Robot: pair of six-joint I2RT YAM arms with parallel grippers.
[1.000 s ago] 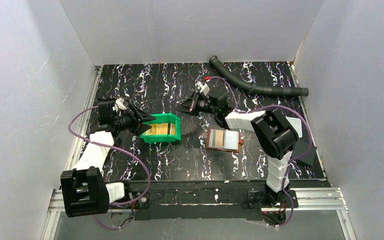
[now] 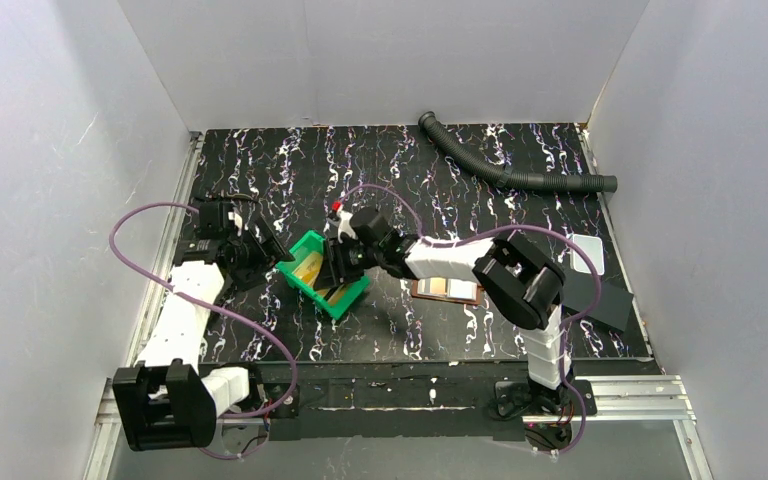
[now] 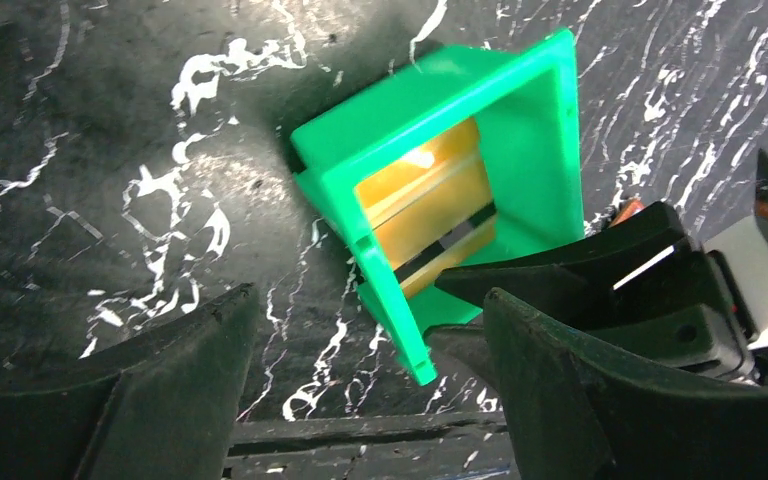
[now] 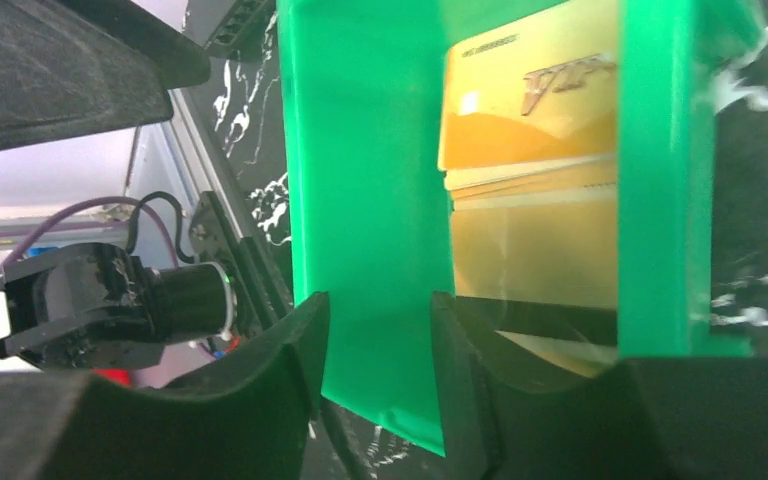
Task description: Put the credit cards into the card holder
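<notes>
A green box [image 2: 305,247] holding several gold cards [image 3: 435,200] sits at an angle on the table, left of centre. My right gripper [image 2: 330,282] reaches over the box, its fingers apart. In the right wrist view, one of its fingers [image 4: 465,350] overlaps the box's inside near the cards; whether it touches anything, I cannot tell. My left gripper is open beside the box's left corner, nothing between its fingers. The brown card holder [image 2: 472,296], with light cards or pockets inside, lies open right of the box, partly covered by the right arm.
A black ribbed hose [image 2: 500,172] runs along the back right. At the right edge lie a white square [image 2: 587,253] and a dark flat panel [image 2: 605,305]. The back middle of the marbled table is clear.
My right gripper has moved left and toward the front, over the box. The box has turned clockwise in the top view. The left arm has shifted only slightly.
</notes>
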